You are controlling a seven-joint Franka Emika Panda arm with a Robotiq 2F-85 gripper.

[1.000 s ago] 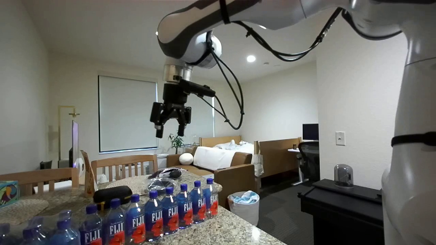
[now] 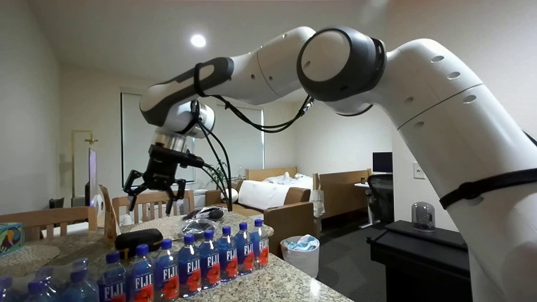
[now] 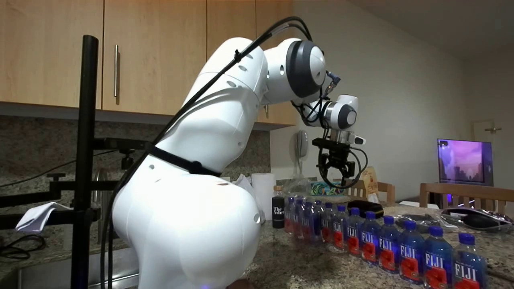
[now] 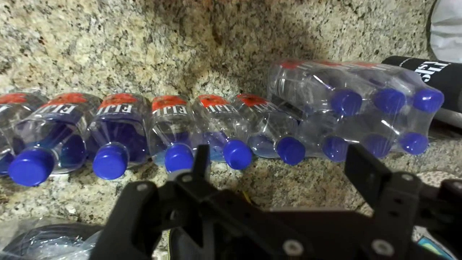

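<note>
Above the counter hangs my gripper (image 2: 152, 209), its fingers spread wide with nothing between them. A row of clear Fiji water bottles (image 2: 189, 266) with blue caps stands along the granite counter (image 3: 279, 260); in exterior view 1 the gripper is higher than the caps. From the wrist, the open gripper shows along the lower part of the view, in front of the row. Two bottles (image 4: 270, 123) in the row have their caps seen between the two fingertips. At the right of the wrist view, more bottles (image 4: 346, 102) stand grouped, seemingly under plastic wrap.
A black case (image 2: 138, 239) and plastic-wrapped items (image 2: 199, 226) lie behind the row. A dark bottle (image 3: 278, 207) and a paper towel roll (image 3: 263, 190) are by the wall. Bare counter (image 4: 195, 47) shows on the row's robot side.
In exterior view 1 the arm has come lower and to the left. The gripper has tilted, dropped closer to the bottles, and its fingers look wider apart. The bottles have not moved.
</note>
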